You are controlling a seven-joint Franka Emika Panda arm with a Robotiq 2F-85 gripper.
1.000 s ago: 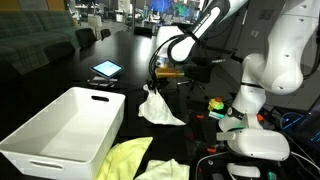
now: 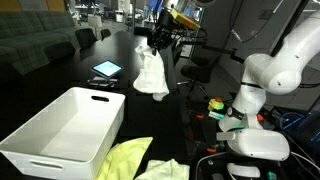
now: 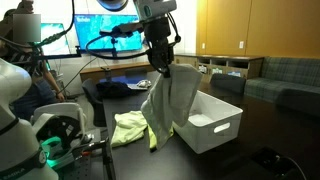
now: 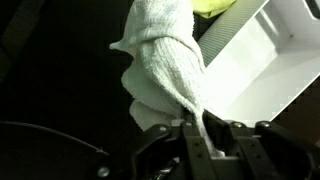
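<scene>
A white cloth (image 2: 151, 75) hangs from my gripper (image 2: 155, 47), which is shut on its upper end, well above the dark table. In exterior view 2 the same cloth (image 3: 172, 100) drapes down below the gripper (image 3: 164, 70), in front of the white box from that side. The wrist view has the cloth (image 4: 168, 60) bunched between the fingers and trailing away from them; the fingers stay mostly in plain view. A large open white box (image 2: 65, 130) stands on the table, its visible floor bare.
Beside the box lie a yellow cloth (image 2: 125, 160) and another pale yellow cloth (image 2: 165, 170) near the front edge. A tablet with a blue screen (image 2: 107, 69) rests farther back. Dark table between box and arm has the yellow cloths lying on it.
The gripper has risen, carrying the cloth up. One second ago the cloth's lower part was spread on the table; now it hangs free.
</scene>
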